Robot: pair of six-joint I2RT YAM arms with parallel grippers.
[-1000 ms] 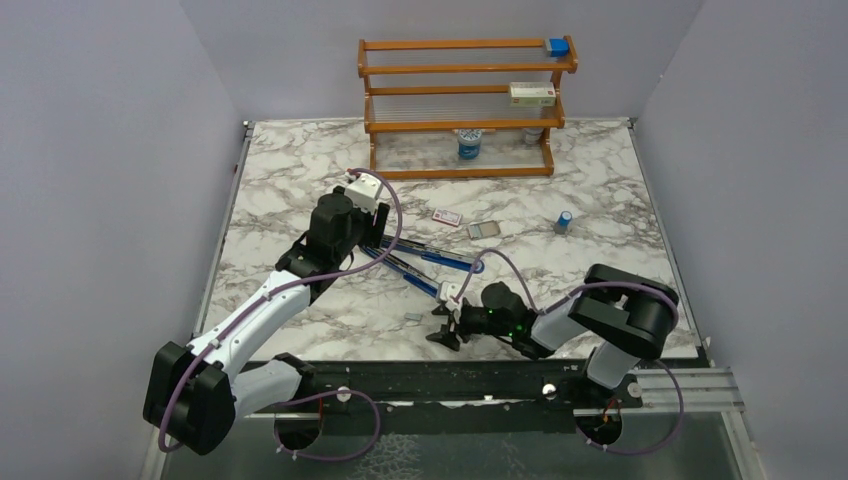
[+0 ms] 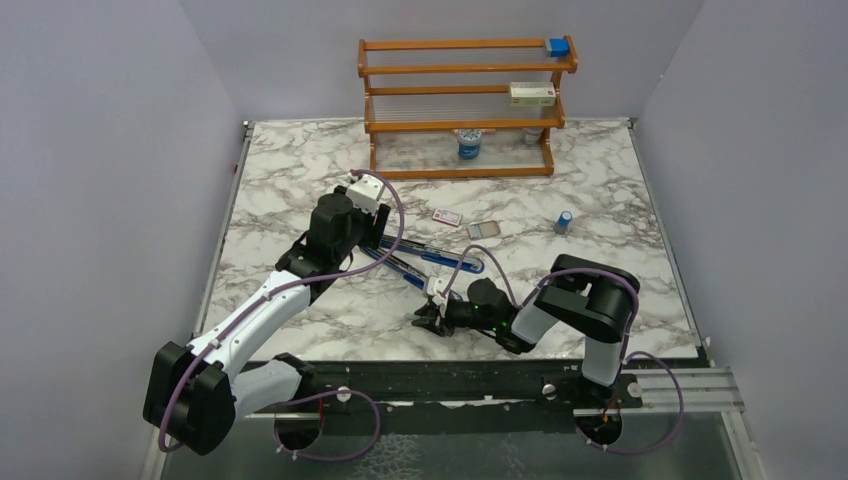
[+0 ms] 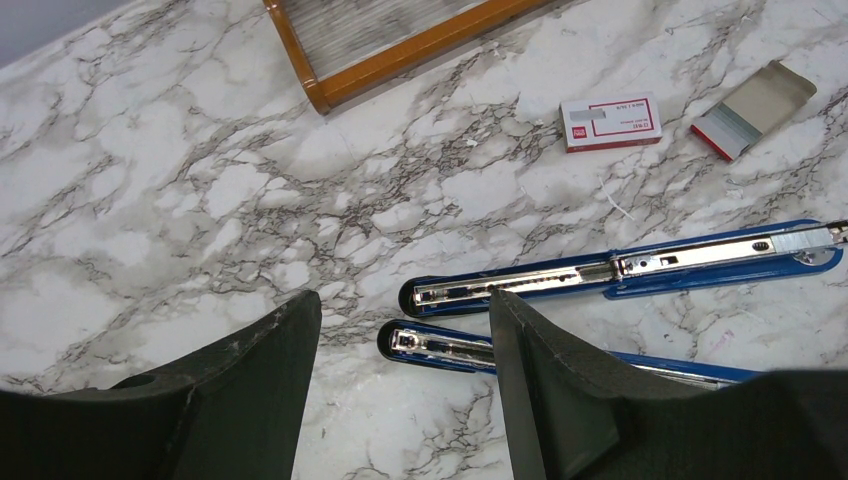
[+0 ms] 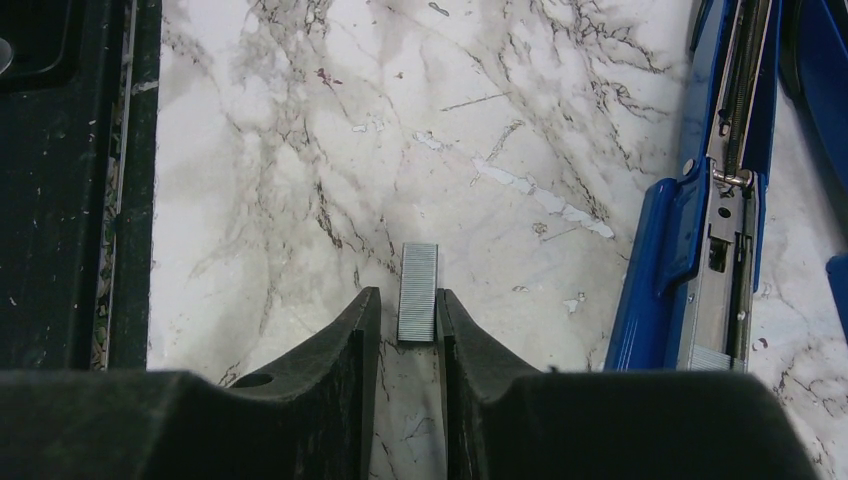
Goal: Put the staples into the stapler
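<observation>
A short grey strip of staples [image 4: 418, 285] lies flat on the marble table in the right wrist view. My right gripper is around its near end, fingers part open; a gap shows on the strip's left, while the right finger is close against its edge. Two long blue staplers lie opened out in the left wrist view: a rear stapler [image 3: 545, 280] and a front stapler [image 3: 440, 347]. The nearer blue stapler [image 4: 690, 220] also shows at the right of the right wrist view. My left gripper hangs above their left ends, open and empty.
Behind the staplers lie a red-and-white staple box [image 3: 612, 122] and an opened carton [image 3: 755, 108]. A wooden rack [image 2: 465, 173] stands at the back, and a blue-capped bottle [image 2: 564, 221] at the right. The table's left side is clear.
My right arm has moved left, bringing its gripper to the staple strip, and its fingers have drawn closer together. The left arm has stayed almost still.
</observation>
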